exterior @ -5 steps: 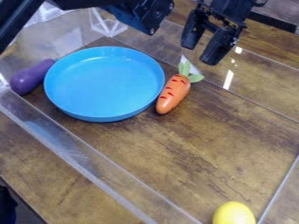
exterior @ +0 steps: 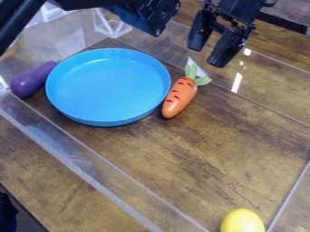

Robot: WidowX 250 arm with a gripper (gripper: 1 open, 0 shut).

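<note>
The black gripper (exterior: 213,38) hangs at the top right over the wooden surface, its two fingers spread apart with nothing between them. Below and left of it, an orange toy carrot (exterior: 180,96) with a green top lies just right of a blue plate (exterior: 107,86), which is empty. A purple eggplant (exterior: 31,79) lies at the plate's left. A yellow egg-shaped object (exterior: 242,220) rests at the bottom right edge of the view.
Clear plastic walls (exterior: 85,170) border the wooden floor (exterior: 169,163). The middle and lower right of the floor are mostly bare. Dark cables or arm parts cross the top left.
</note>
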